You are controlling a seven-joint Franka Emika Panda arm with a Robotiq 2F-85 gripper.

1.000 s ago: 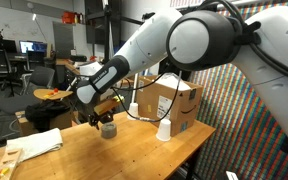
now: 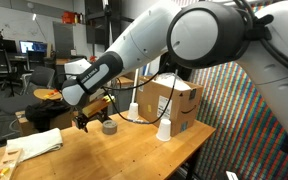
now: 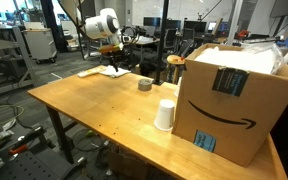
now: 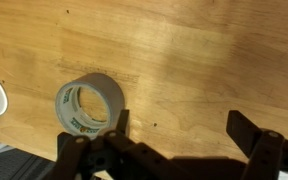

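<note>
A grey roll of tape (image 4: 67,112) lies on the wooden table in the wrist view, left of centre and beside the left finger. My gripper is open, its dark fingers well apart and only bare wood showing between them. Exterior view 1 has the gripper (image 2: 88,119) above the table, to the left of the tape roll (image 2: 109,128). The same roll (image 3: 145,86) stands clear on the table in exterior view 2.
A white cup (image 2: 164,130) stands right of the tape, near a large cardboard box (image 3: 222,120). A white cloth (image 2: 41,144) and a tray (image 2: 8,163) lie on the left. Bare table (image 3: 94,98) fills the middle and front.
In exterior view 1, the arm and gripper have moved left, away from the tape roll. The roll, cup and box have stayed where they were.
</note>
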